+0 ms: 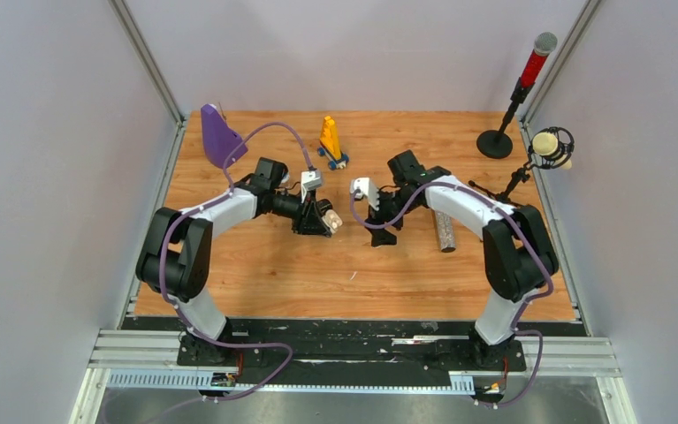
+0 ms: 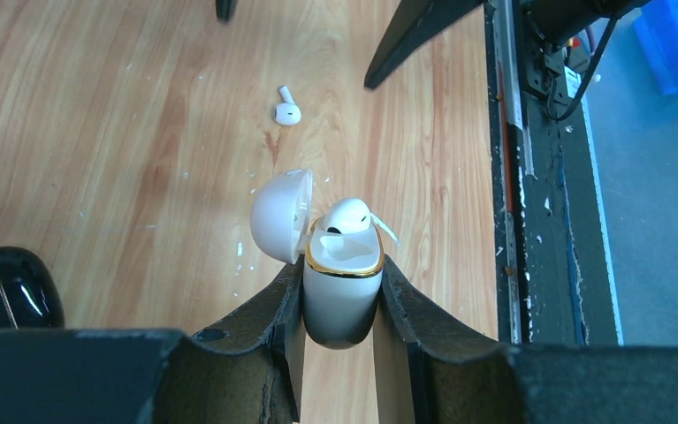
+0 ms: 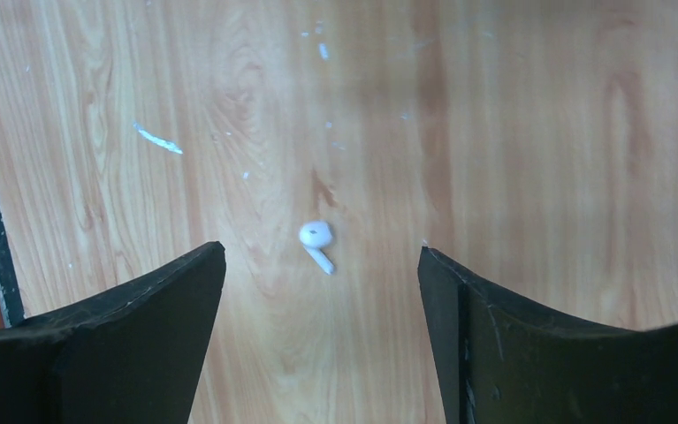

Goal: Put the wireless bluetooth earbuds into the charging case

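Observation:
The white charging case [image 2: 342, 309] has a gold rim and its lid [image 2: 279, 216] stands raised. My left gripper [image 1: 327, 229] is shut on this case, holding it above the table. One white earbud [image 2: 350, 215] sits in the case, partly sticking up; whether it is fully seated I cannot tell. A second earbud [image 3: 316, 235] lies loose on the wood, stem included. Over it, my right gripper is open, its fingers [image 3: 185, 305] on either side of the earbud and not touching it. From above, the right gripper mostly hides that earbud.
A black rounded object [image 2: 8, 290] with a gold line lies near the left gripper. Farther back are a yellow toy [image 1: 331, 141] and a purple block [image 1: 220, 137]. A silvery cylinder [image 1: 445, 231] lies beside the right arm. The front middle of the table is clear.

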